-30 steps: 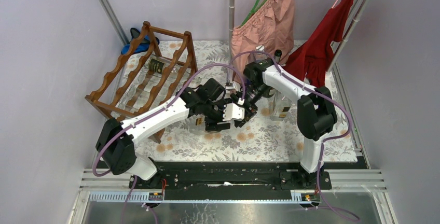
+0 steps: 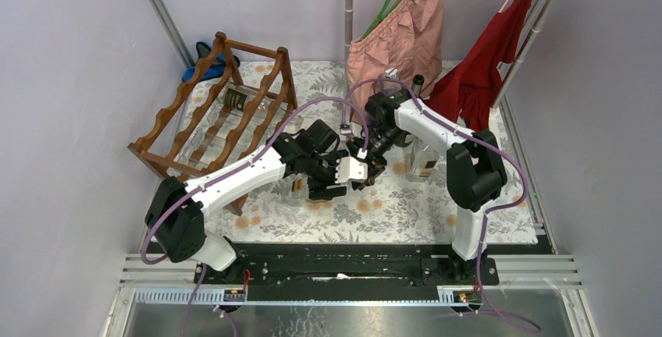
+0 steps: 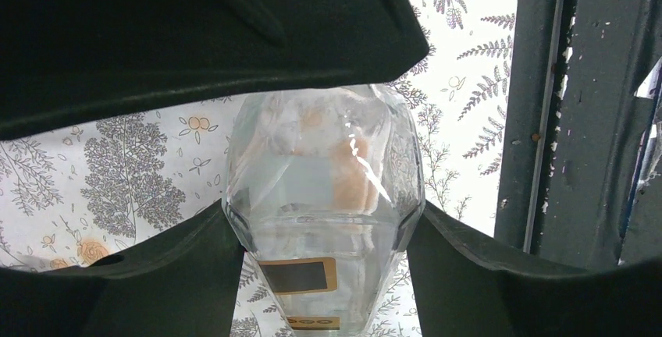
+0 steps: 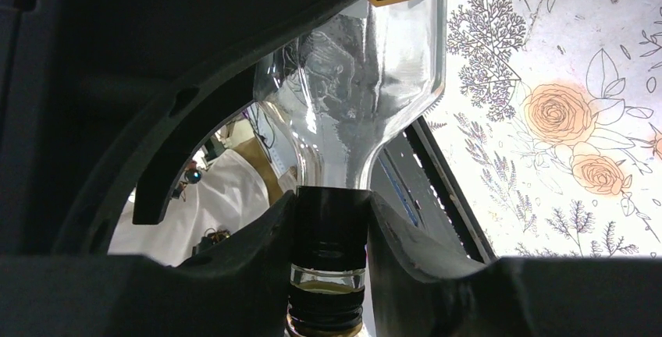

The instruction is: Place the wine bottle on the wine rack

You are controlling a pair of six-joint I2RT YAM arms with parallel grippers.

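A clear glass wine bottle with a black label is held by both arms above the table. In the left wrist view its thick glass body (image 3: 324, 150) sits between the fingers of my left gripper, shut on it. The right wrist view shows the black-wrapped neck (image 4: 331, 224) clamped by my right gripper. From above, the two grippers are close together mid-table and mostly hide the bottle; part of it (image 2: 295, 189) shows left of the left gripper. The wooden wine rack (image 2: 251, 122) stands at the left, behind the left arm.
On the rack lies another bottle (image 2: 234, 98). Several bottles stand on the right, among them a clear one (image 2: 422, 161) near the right arm. Pink cloth (image 2: 406, 25) and a red garment (image 2: 484, 64) hang behind. The front table strip is clear.
Both arms stay nearly in place, grippers side by side. The bottle part left of the left gripper looks only slightly shifted.
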